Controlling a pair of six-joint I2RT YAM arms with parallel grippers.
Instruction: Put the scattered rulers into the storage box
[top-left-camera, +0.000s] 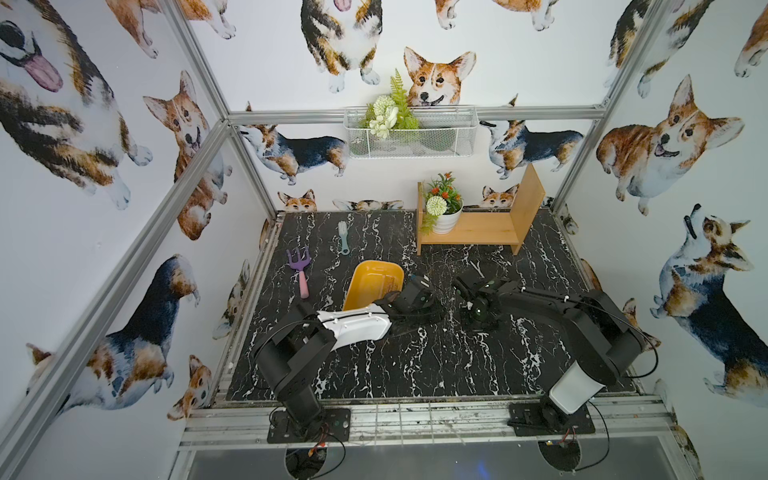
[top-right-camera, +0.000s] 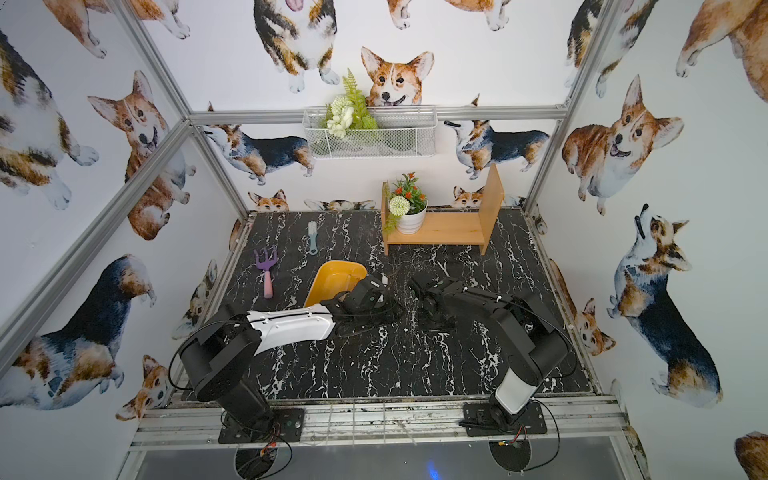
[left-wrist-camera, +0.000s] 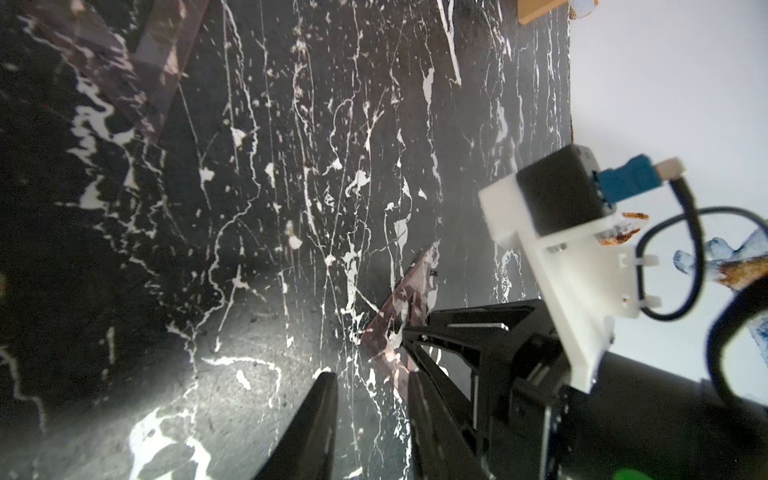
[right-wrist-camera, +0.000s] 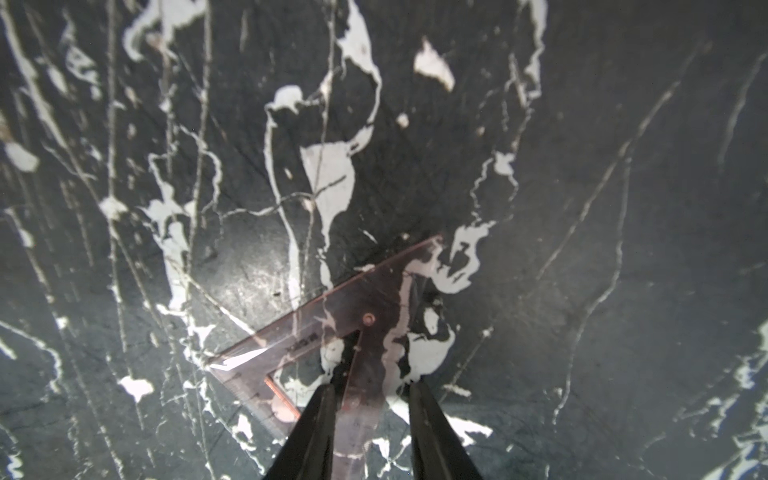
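A translucent smoky-pink set square (right-wrist-camera: 312, 320) lies on the marble table under my right gripper, whose fingertips straddle one strip of it, part open. The left wrist view also shows this ruler (left-wrist-camera: 384, 316) beneath the right gripper, and another translucent ruler (left-wrist-camera: 160, 72) at the top left. My left gripper is open over bare table beside them, with nothing visible between its fingers. The yellow storage box (top-left-camera: 373, 280) sits just behind the left arm, partly hidden by it.
A wooden shelf (top-left-camera: 480, 232) with a potted plant (top-left-camera: 444, 209) stands at the back right. A pink-handled fork (top-left-camera: 301, 276) and a small teal tool (top-left-camera: 344, 240) lie back left. The front of the table is largely clear.
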